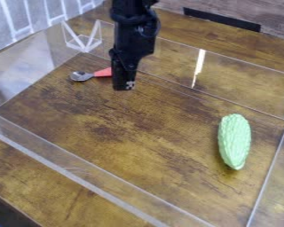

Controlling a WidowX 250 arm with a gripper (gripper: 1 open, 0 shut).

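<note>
My black gripper (125,83) hangs over the wooden table at the upper middle, shut, with nothing visible between its fingertips. Just left of it, partly hidden behind it, lies a utensil with a red handle (103,73) and a silver head (81,76). A pale green, bumpy bitter melon (233,142) lies on the right side of the table.
Clear panels (24,142) edge the work area on the left, front and right. A clear triangular bracket (82,41) stands at the back left. The middle and front of the wooden table (127,146) are clear.
</note>
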